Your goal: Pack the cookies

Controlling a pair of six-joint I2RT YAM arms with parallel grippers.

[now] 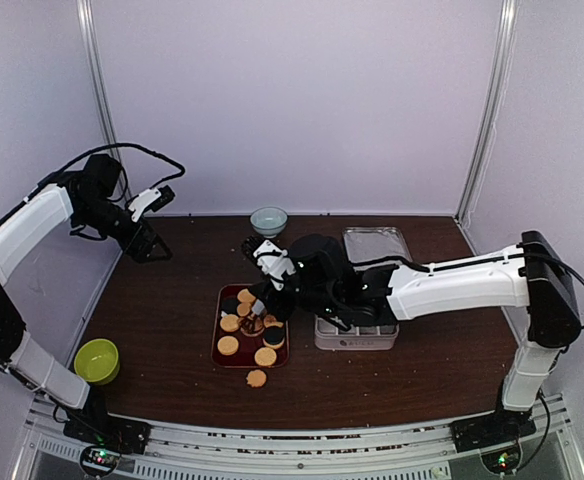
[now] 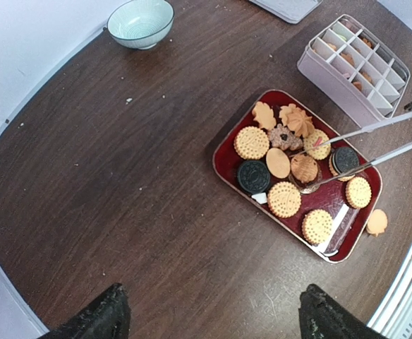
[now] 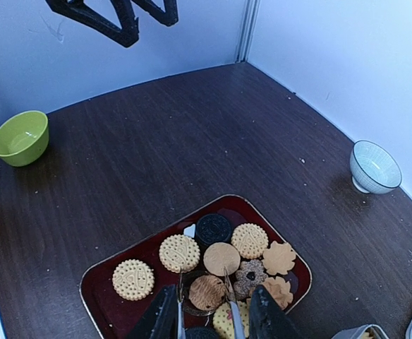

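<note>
The red tray [image 2: 227, 166] holds round, flower-shaped and dark cookies. In the right wrist view my right gripper reaches down into it, its thin tips on either side of a brown cookie [image 3: 207, 296]; whether it grips that cookie I cannot tell. A compartment box [image 2: 333, 85] holding some cookies sits beside the tray, partly hidden by the right arm in the top view. My left gripper [image 1: 150, 250] hangs open above the table's left side, away from the tray. A loose cookie [image 1: 256, 378] lies in front of the tray.
A green bowl [image 1: 96, 360] stands at the front left, a pale blue bowl [image 1: 269, 220] at the back. A clear lid [image 1: 372, 240] lies at the back right. The table's left middle and back are otherwise clear.
</note>
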